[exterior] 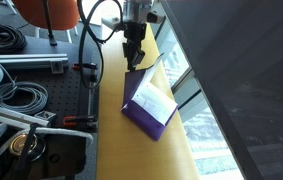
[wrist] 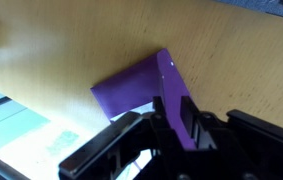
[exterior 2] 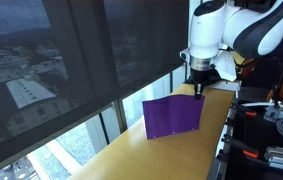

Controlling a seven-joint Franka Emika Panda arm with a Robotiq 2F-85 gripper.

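Observation:
A purple folder (exterior: 151, 112) with white sheets inside lies on the wooden table, its cover raised at an angle. The cover's purple outer side (exterior 2: 171, 117) faces exterior view 2. At the cover's far end, my gripper (exterior: 134, 66) points down close to its corner; exterior view 2 has the gripper (exterior 2: 199, 92) at the cover's upper right edge. Seen from the wrist, the gripper has its dark fingertips part open, with purple cover (wrist: 173, 80) showing in and beyond the gap. Whether the fingers touch the cover cannot be made out.
Along one side of the table (exterior: 166, 155) runs a window (exterior 2: 71, 140) with a dark blind. A black cart (exterior: 66, 100) with coiled cables and tools stands on the other side. Bare tabletop extends in front of the folder.

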